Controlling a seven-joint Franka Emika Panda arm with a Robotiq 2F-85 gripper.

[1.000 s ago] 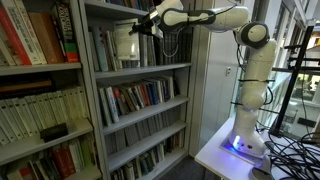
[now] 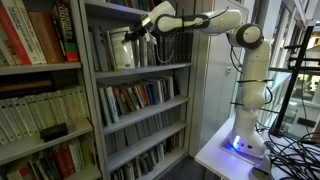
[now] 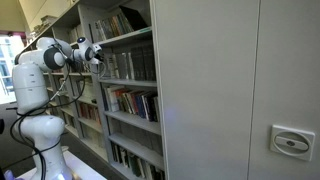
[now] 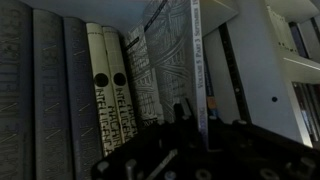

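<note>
A thin book with a white spine [image 4: 200, 65] stands between the fingers of my gripper in the wrist view. The gripper is shut on it. In exterior view 1 the gripper [image 2: 133, 35] is at the upper shelf, with a pale book [image 2: 123, 50] just beside it. Exterior view 2 shows the gripper [image 3: 97, 55] small and dark at the bookcase's upper left; the book cannot be made out there. Left of the held book, a grey patterned book [image 4: 143, 75] leans at a slant. How far the held book reaches into the shelf is unclear.
Several upright books, including a beige volume [image 4: 103, 80] and a dark grey one [image 4: 50, 90], fill the row on the left. A shelf side panel [image 4: 262, 75] rises on the right. Lower shelves [image 2: 145, 113] hold more books.
In exterior view 1 the gripper and pale book have shifted slightly left, toward the shelved books. Less of the pale book's face shows now. The book remains in the gripper.
</note>
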